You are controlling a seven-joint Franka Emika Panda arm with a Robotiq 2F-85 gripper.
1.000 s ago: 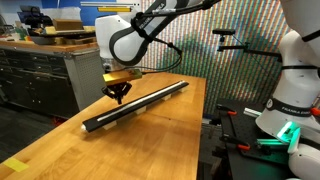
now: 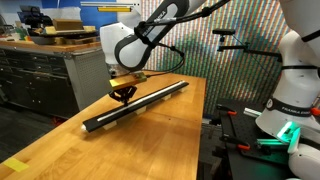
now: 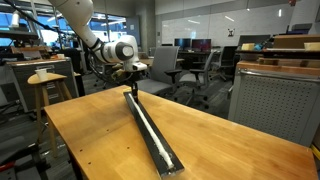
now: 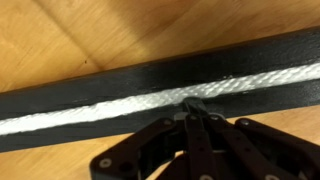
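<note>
A long black channel (image 2: 100, 123) lies across the wooden table, with a white rope (image 3: 152, 131) running straight along its middle. In the wrist view the white rope (image 4: 140, 101) crosses the whole picture inside the black channel. My gripper is shut, its fingertips over the rope near the channel's middle; whether they touch it cannot be told. Seen from the side, the gripper (image 2: 124, 101) points down at the channel, close to its top. No rope shows between the fingers.
The wooden table (image 2: 140, 150) is clear in front of the channel. Yellow tape (image 2: 15, 164) marks the near left of the table. A stool (image 3: 48, 85) stands beyond the table's edge, and office chairs (image 3: 195, 82) are behind it.
Over the last second the gripper has come slightly lower and a little to the right, nearer the channel. The channel and rope look unmoved.
</note>
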